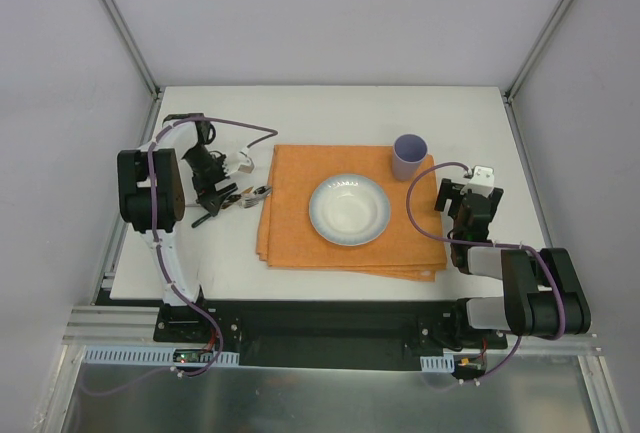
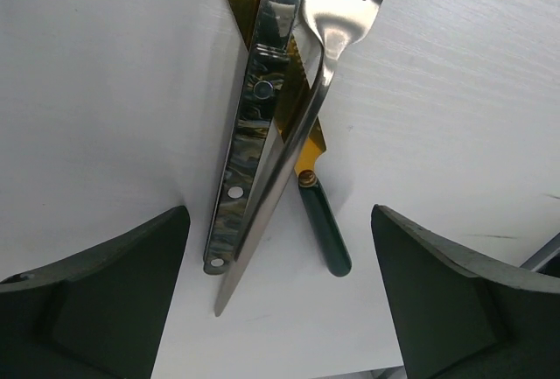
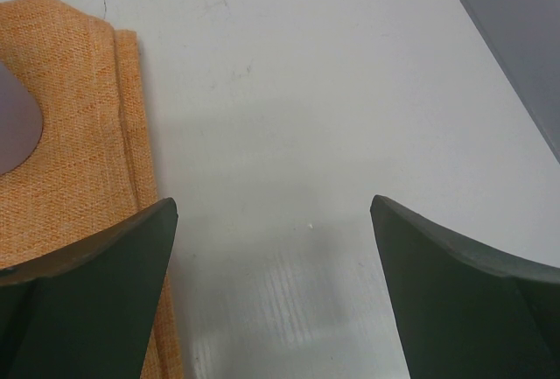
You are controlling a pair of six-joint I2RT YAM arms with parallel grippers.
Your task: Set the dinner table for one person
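Observation:
In the left wrist view, a silver fork (image 2: 339,18), a spoon with a dark riveted handle (image 2: 245,147) and a green-handled knife (image 2: 324,221) lie crossed in a loose bundle on the white table. My left gripper hovers over their handle ends, fingers apart on either side, gripping none of them. From above, the fork (image 1: 258,195) points toward the mat. A white plate (image 1: 349,210) rests mid-mat on the orange placemat (image 1: 300,166); a purple cup (image 1: 408,153) stands at its upper right. My right gripper (image 1: 468,198) is open and empty beyond the mat's right edge.
A second orange layer shows under the mat's edges (image 1: 400,275). Bare table (image 1: 330,113) runs behind the mat, and the front left (image 1: 225,263) is clear too. Grey walls flank both sides, the right one (image 3: 516,38) close to my right gripper.

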